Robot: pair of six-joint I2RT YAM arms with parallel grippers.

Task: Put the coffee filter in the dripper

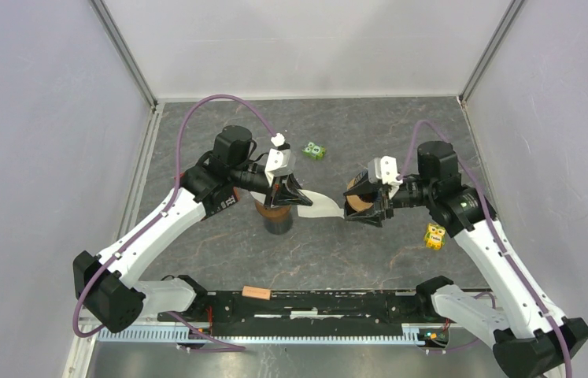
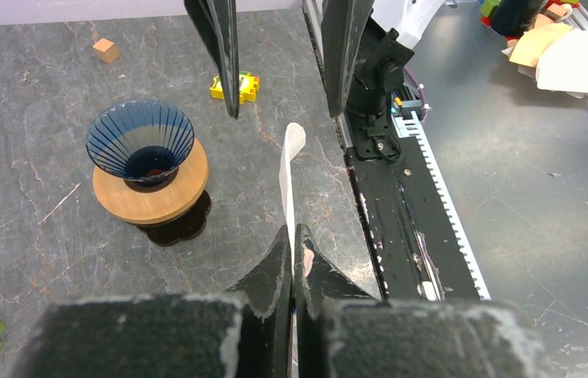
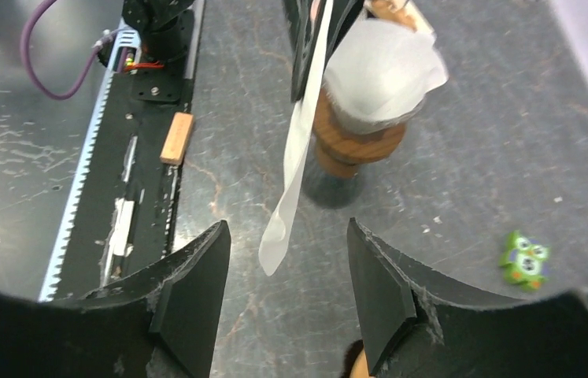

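A white paper filter [image 1: 320,206] stands on edge between the arms, pinched in my left gripper, which is shut on it. My right gripper is open just beyond the filter's free end, the paper between but apart from its fingertips in the right wrist view. The dark glass dripper [image 2: 139,134] sits on a wooden ring [image 2: 163,201], partly under my right gripper in the top view. A stack of white filters [image 3: 381,75] rests on a wooden stand [image 3: 357,146] beneath the left gripper.
A green toy [image 1: 314,150] lies at the back, a yellow toy [image 1: 435,236] at the right, a wooden block [image 1: 257,293] on the front edge. Grey floor is clear between; walls bound the sides and back.
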